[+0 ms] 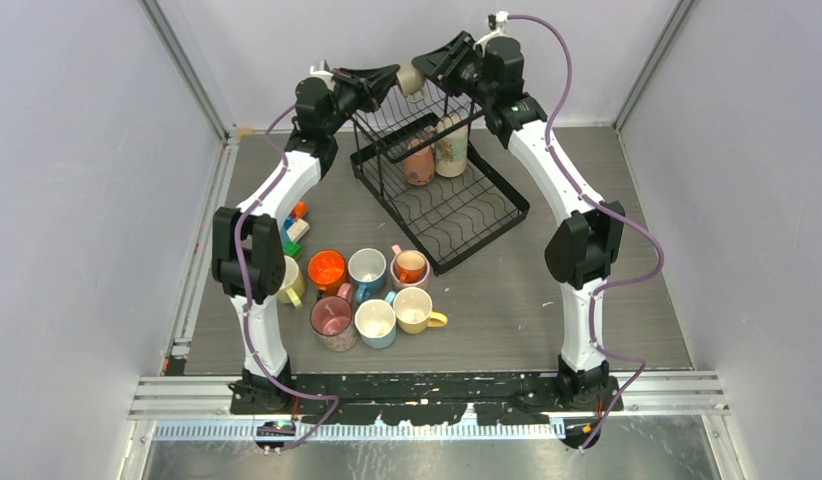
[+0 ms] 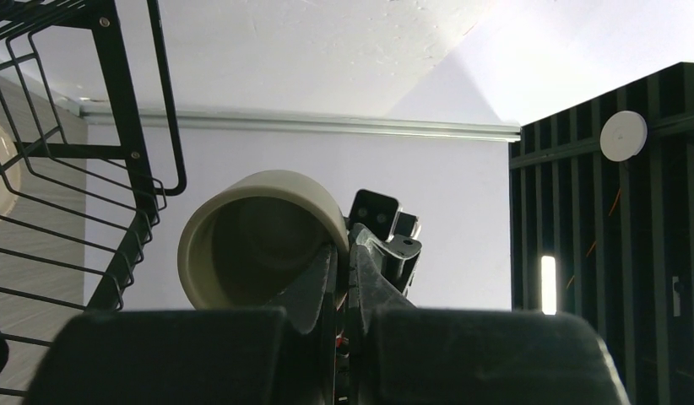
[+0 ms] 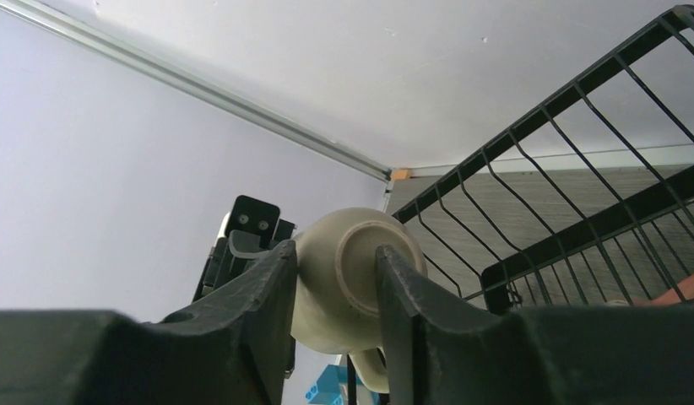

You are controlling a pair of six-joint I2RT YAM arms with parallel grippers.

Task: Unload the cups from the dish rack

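Observation:
A beige cup point(image 1: 411, 80) hangs above the dish rack point(image 1: 392, 205), between the two grippers. In the left wrist view, my left gripper is shut on the rim of this cup point(image 2: 263, 190), with the mouth turned toward the camera. In the right wrist view, the right gripper has its fingers parted at the cup's base point(image 3: 369, 253). One fingertip point(image 3: 390, 261) overlaps the base, and the handle shows below. A pink cup point(image 1: 419, 165) and a pale patterned cup point(image 1: 451, 148) stand in the rack.
Several cups, including an orange cup point(image 1: 327, 270) and a yellow cup point(image 1: 414, 311), stand on the table in front of the rack. Small coloured blocks point(image 1: 295, 232) lie under the left arm. The table point(image 1: 587, 290) at right is clear.

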